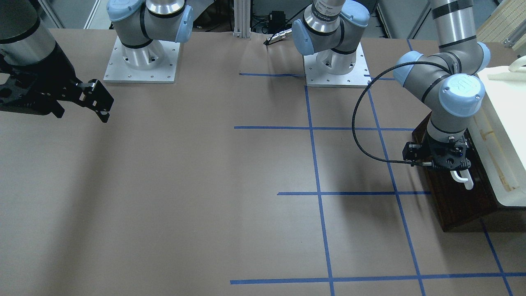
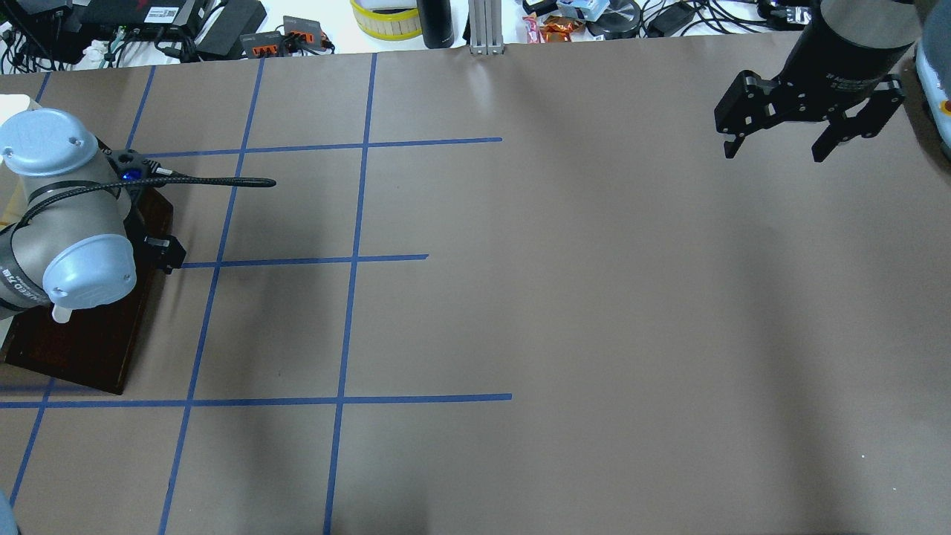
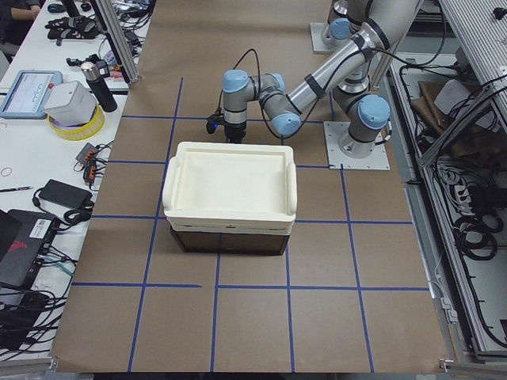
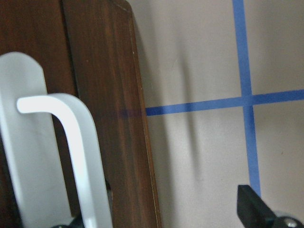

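A dark wooden box (image 1: pixel 446 207) with a white lid or tray on top (image 3: pixel 230 178) stands at the right of the front view. Its white handle (image 4: pixel 83 147) fills the left of the wrist view. My gripper (image 1: pixel 439 158) is down at the box's handle side; in the wrist view one black finger (image 4: pixel 254 209) shows at lower right, apart from the handle. The other finger is mostly hidden behind the handle, so whether the fingers are open or shut on it is unclear.
Another black gripper (image 2: pixel 807 116) hangs at the opposite side. The bases of the two arms stand along the table edge. The taped-grid table (image 1: pixel 222 197) is clear in the middle.
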